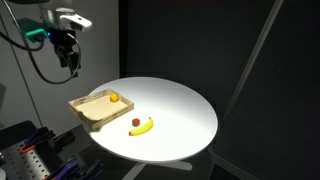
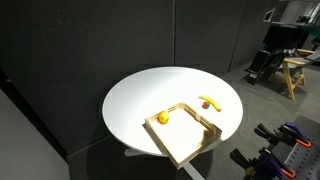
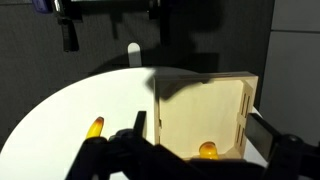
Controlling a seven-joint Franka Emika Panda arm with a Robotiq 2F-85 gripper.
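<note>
A shallow wooden tray (image 1: 88, 108) rests near the left edge of the round white table, with an orange fruit (image 1: 113, 98) inside it by one end. On the bare tabletop lie a yellow banana (image 1: 141, 127) and a small round red item (image 1: 136, 122) close beside it. In the wrist view the tray (image 3: 190, 105) fills the middle right, the orange fruit (image 3: 208, 150) is low in it, and only part of the banana (image 3: 96, 127) shows; the red item is not visible there. My gripper is high above the tray side, its dark fingers wide apart and nothing seen between them.
The white table (image 1: 180, 105) is clear over its right and far parts. A wooden chair (image 2: 293, 72) stands beyond the arm in the second exterior view. Dark curtains hang behind, and a cable loops beside the arm.
</note>
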